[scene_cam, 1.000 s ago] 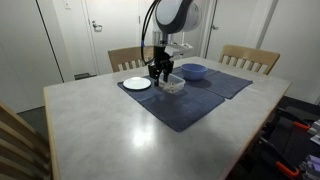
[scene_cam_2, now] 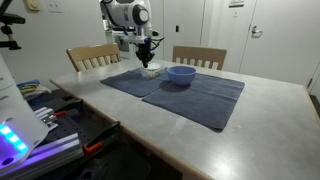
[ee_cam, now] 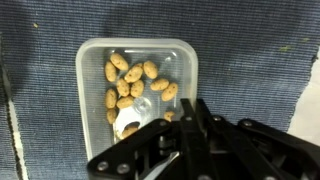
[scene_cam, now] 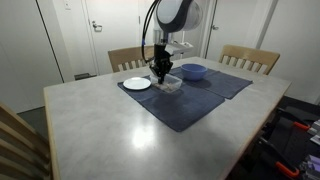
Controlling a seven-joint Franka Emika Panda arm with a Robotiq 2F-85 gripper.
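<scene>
A clear plastic container (ee_cam: 135, 47) holding several small tan, nut-like pieces (ee_cam: 112, 99) lies under the wrist camera over the dark blue cloth. My gripper is shut on its side rim, at the right in the wrist view; the fingertips partly hide the pinched edge. In exterior view 1 the container (scene_cam: 172, 85) is at the far part of the table, with the dark gripper (scene_cam: 160, 76) at its left. Exterior view 2 shows the container (scene_cam_2: 154, 71) small and pale. Whether its base touches the cloth, I cannot tell.
A white plate (scene_cam: 137, 83) is left of the container, and a blue bowl (scene_cam: 193, 72) stands to its right. Dark placemats (scene_cam: 190, 106) cover part of the table. Bare tabletop (scene_cam: 95, 125) is clear at the left. Chairs stand behind the table.
In exterior view 1 the container has shifted slightly to the left over the last second, with the gripper staying beside it. The plate and bowl have not moved.
</scene>
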